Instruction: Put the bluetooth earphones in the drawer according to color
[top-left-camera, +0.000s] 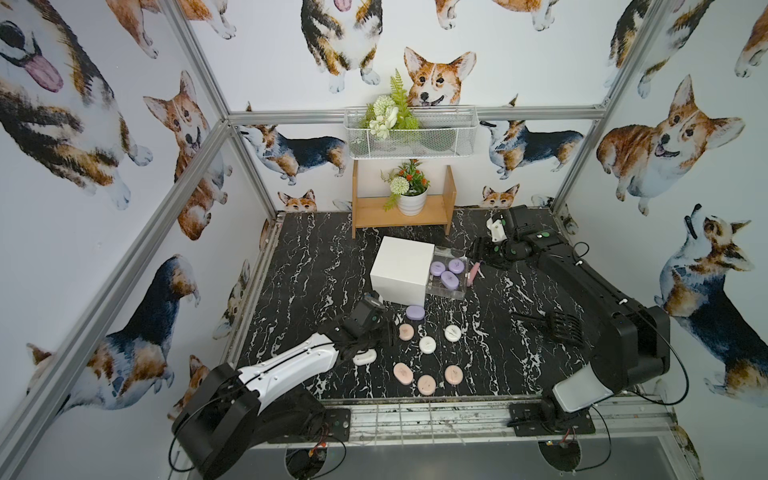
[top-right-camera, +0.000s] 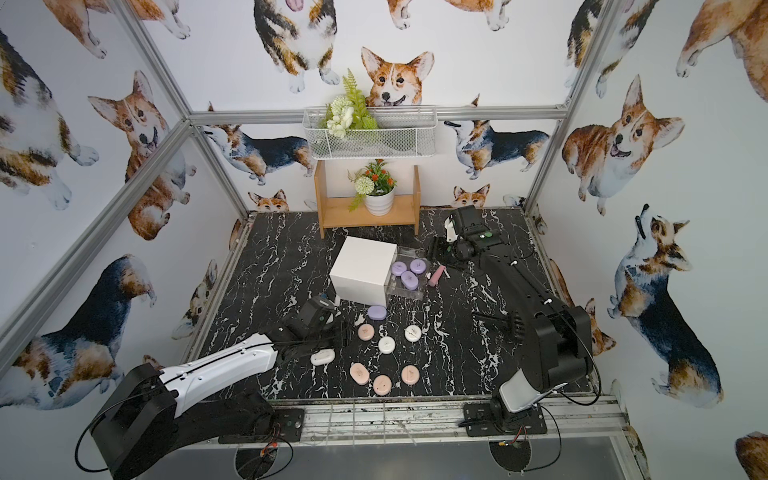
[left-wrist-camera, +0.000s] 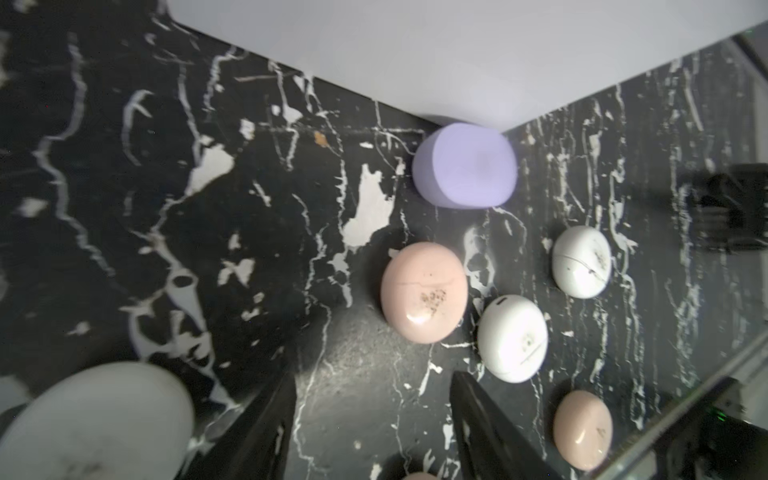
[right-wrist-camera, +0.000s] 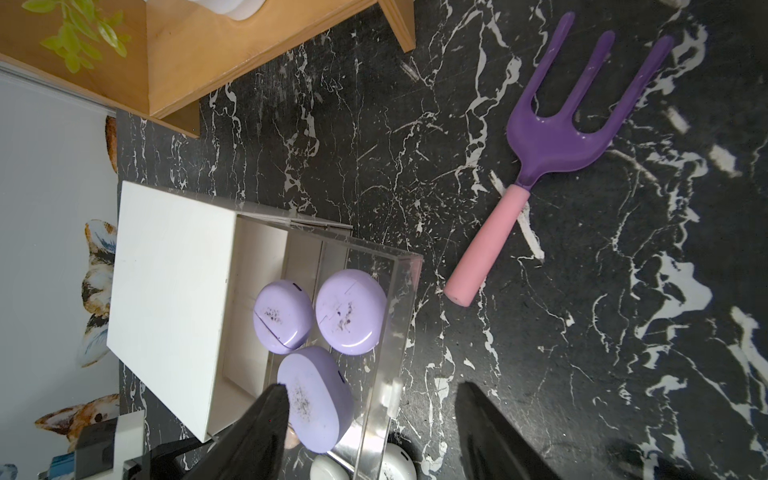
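The white drawer box (top-left-camera: 400, 268) has its clear drawer (right-wrist-camera: 380, 408) pulled out, holding several purple earphone cases (right-wrist-camera: 350, 312). A purple case (left-wrist-camera: 464, 166) lies at the box's front. Pink (left-wrist-camera: 424, 292) and white cases (left-wrist-camera: 512, 337) are spread over the front of the table. My left gripper is above the white case at the left, its fingertips apart; whether anything is between them is unclear. My right gripper stands open above the drawer's right end, nothing visibly between its fingers.
A wooden shelf (top-left-camera: 368, 211) with a potted plant stands at the back. A purple fork with pink handle (right-wrist-camera: 488, 244) lies right of the drawer. A black rake-like tool (top-left-camera: 560, 326) lies at the right. The left side of the table is otherwise clear.
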